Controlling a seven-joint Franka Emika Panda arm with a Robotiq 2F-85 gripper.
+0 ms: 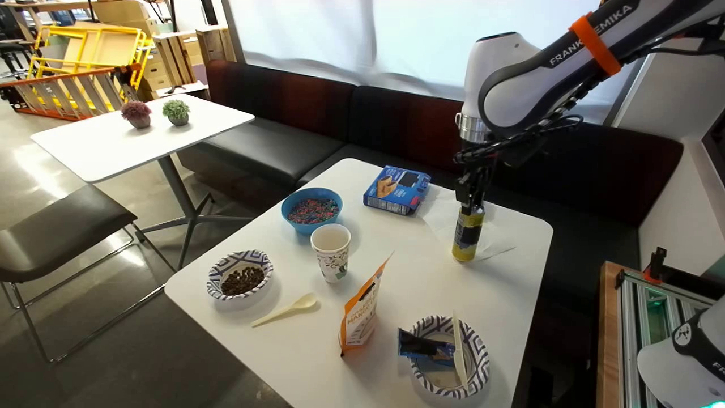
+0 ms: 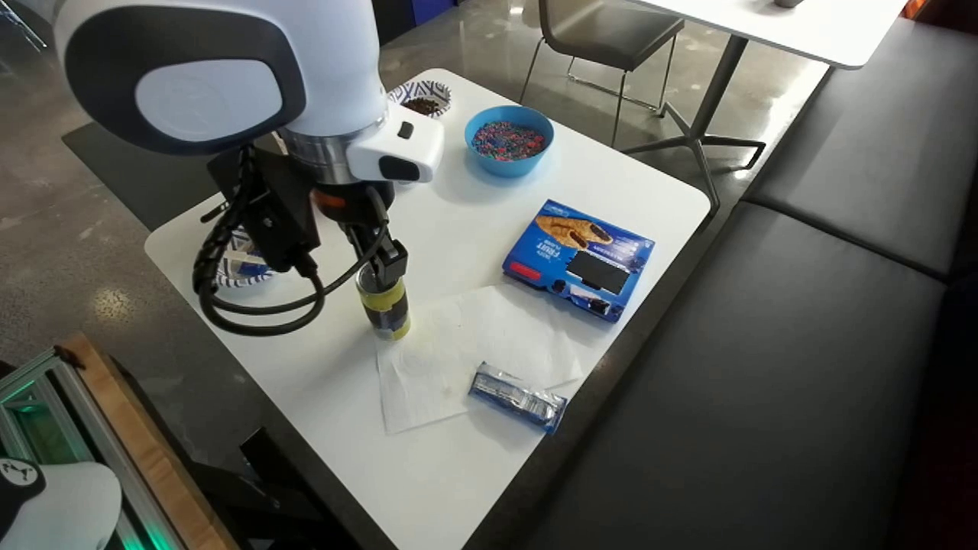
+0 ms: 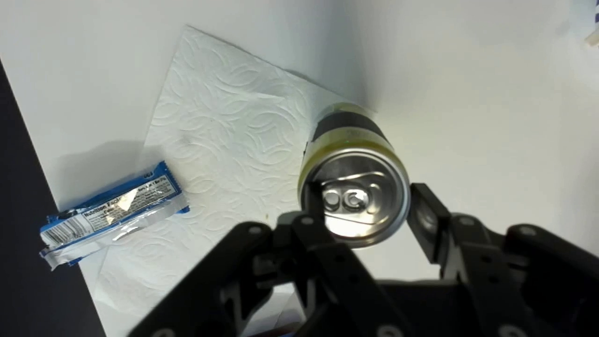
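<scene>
A yellow can with a dark band (image 1: 467, 237) is nearly upright at the right part of the white table in exterior view 1. My gripper is shut on the can's upper end, one finger on each side of the silver lid in the wrist view. In exterior view 2 the can (image 2: 386, 307) is below my gripper (image 2: 377, 266), beside the corner of a white napkin (image 2: 477, 344). Whether the can's base touches the table is hard to tell.
A blue snack box (image 2: 580, 261) and a wrapped bar (image 2: 519, 397) lie near the bench side. A blue bowl (image 1: 312, 228), paper cup (image 1: 333, 262), orange bag (image 1: 360, 316), spoon (image 1: 285, 309) and two patterned bowls occupy the table's other side. Its middle is mostly clear.
</scene>
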